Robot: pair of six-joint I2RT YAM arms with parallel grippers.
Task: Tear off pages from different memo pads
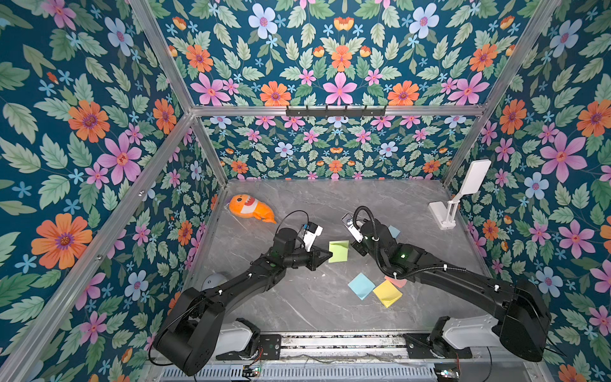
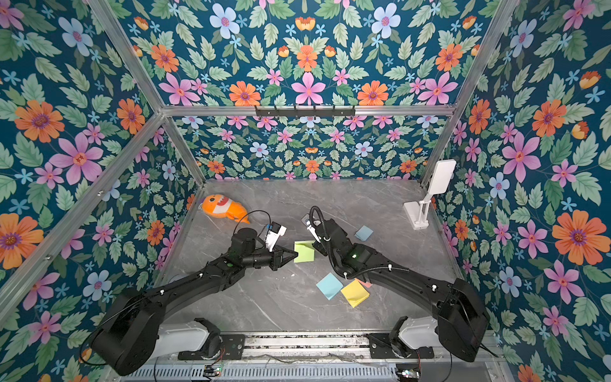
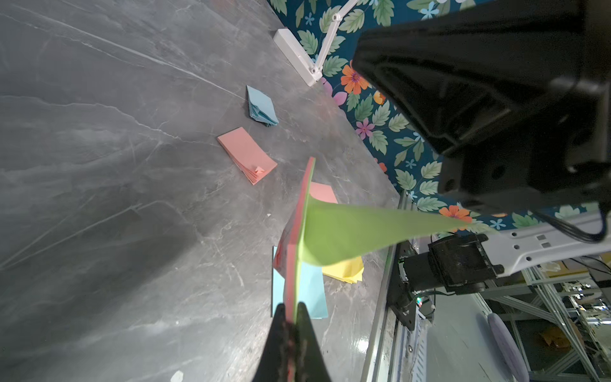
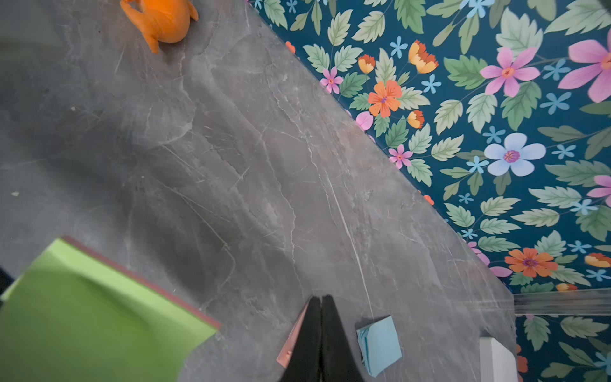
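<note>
My left gripper is shut on a thin memo pad (image 3: 293,254), seen edge-on with pink pages on one side and green on the other. A green sheet (image 3: 356,229) bends away from the pad toward the right arm. From above, the green face (image 1: 339,251) lies between both grippers. My right gripper is shut, with nothing showing between its fingertips; the green sheet stands left of them, apart. On the table are a blue pad (image 1: 361,286), a yellow pad (image 1: 387,293) and a small blue pad (image 2: 363,233). Pink pads (image 3: 247,152) lie there too, one partly hidden.
An orange plush toy (image 1: 250,207) lies at the back left. At the back right stands a white lamp (image 1: 446,213). The grey tabletop (image 1: 318,197) is otherwise clear behind the arms. The two grippers are close together over mid-table.
</note>
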